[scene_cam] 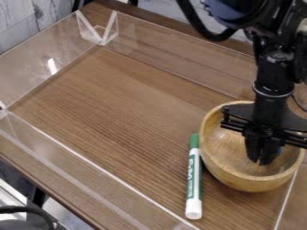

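Note:
My black gripper [261,142] reaches down from the top right into a yellow-tan bowl [238,176] at the lower right. Its fingers are low inside the bowl and appear close together; whether anything is between them is hard to see. A white and green marker [193,180] lies on the wooden surface just left of the bowl, pointing toward the front.
The wooden surface [108,117] is clear across the middle and left. Clear plastic walls and white braces edge it at the top left. A dark object [27,216] sits at the bottom-left corner.

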